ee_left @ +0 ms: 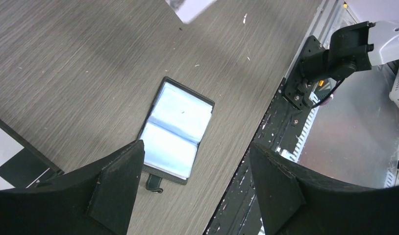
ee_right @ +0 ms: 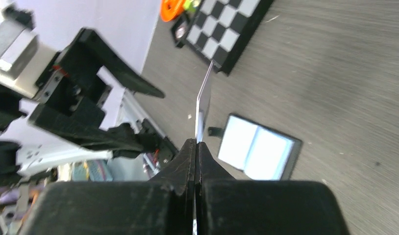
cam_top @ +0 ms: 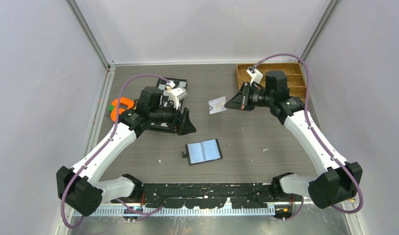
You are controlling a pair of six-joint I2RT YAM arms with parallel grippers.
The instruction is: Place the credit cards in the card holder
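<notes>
In the top view a pale card (cam_top: pixel 217 105) juts from my right gripper (cam_top: pixel 237 103), which is shut on its edge above the table. Seen from the right wrist, that card (ee_right: pixel 203 105) appears nearly edge-on at the fingertips. The card holder (cam_top: pixel 204 152) lies opened flat near the table's front, its two light-blue pockets facing up and its strap on the left side. My left gripper (cam_top: pixel 191 124) stands open above and to the left of the holder, nothing between its fingers. In the left wrist view the holder (ee_left: pixel 174 129) shows beyond the spread fingers.
At the back right stands a brown divided tray (cam_top: pixel 245 85), partly behind the right arm. A checkered board (cam_top: pixel 180 84) lies under the left arm, with orange scissor-like handles (cam_top: pixel 121 103) farther left. The table between the grippers is bare.
</notes>
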